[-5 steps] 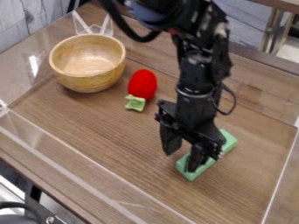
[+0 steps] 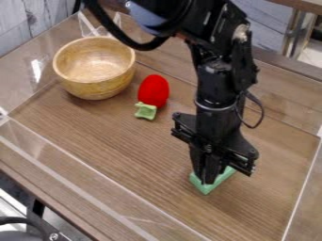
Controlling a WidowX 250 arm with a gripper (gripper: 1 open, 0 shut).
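My black gripper (image 2: 214, 162) is low over the right part of the wooden table, directly above a green flat piece (image 2: 206, 184) that shows only partly beneath it. The fingertips cover much of that piece; whether they touch it is hard to tell, and no object shows clearly between them.
A tan bowl (image 2: 93, 60) stands at the back left. A red oval object (image 2: 153, 89) and a small light-green piece (image 2: 146, 110) lie to its right. The front left of the table (image 2: 88, 160) is clear, as is the far right.
The gripper has shifted slightly right and down over the green piece, covering more of it than before. The bowl, red object and small piece have not moved.
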